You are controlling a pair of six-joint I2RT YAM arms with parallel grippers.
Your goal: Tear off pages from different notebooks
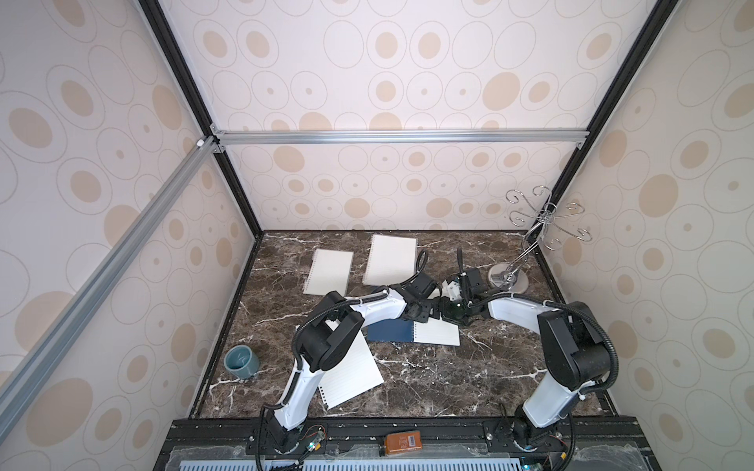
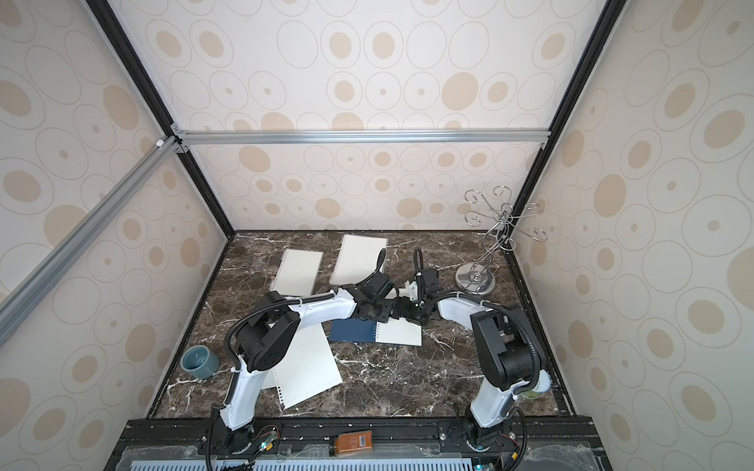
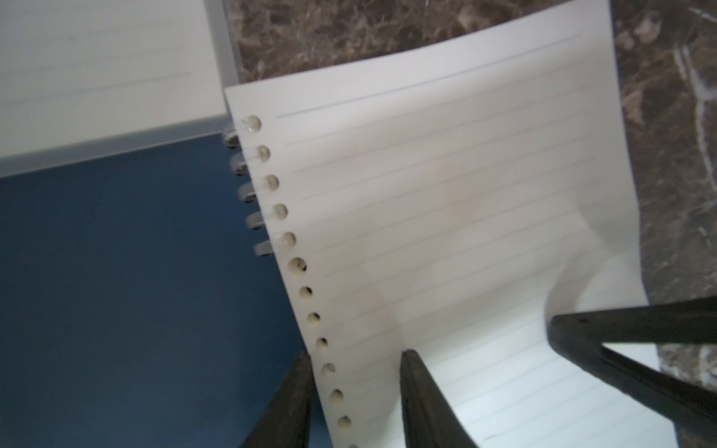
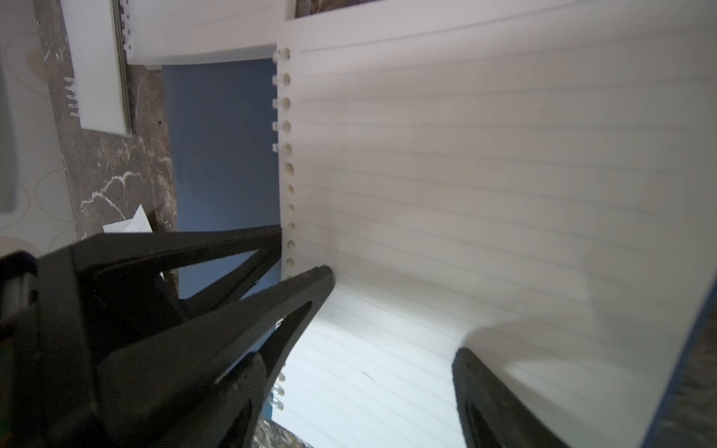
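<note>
An open spiral notebook with dark blue cover (image 1: 389, 331) and lined page (image 1: 436, 333) lies mid-table under both grippers. In the left wrist view, my left gripper stands open over the page's punched edge (image 3: 306, 291), part of which sits loose beside the coil. My right gripper is part open over the same page in the right wrist view; the other gripper's black fingers reach to the holes there. Whether paper is between any fingertips is unclear.
Two pads (image 1: 328, 271) (image 1: 388, 259) lie at the back. Loose sheets (image 1: 349, 375) lie front left, beside a teal mug (image 1: 241, 361). A metal stand (image 1: 508, 276) is at back right. The front right table is fairly clear.
</note>
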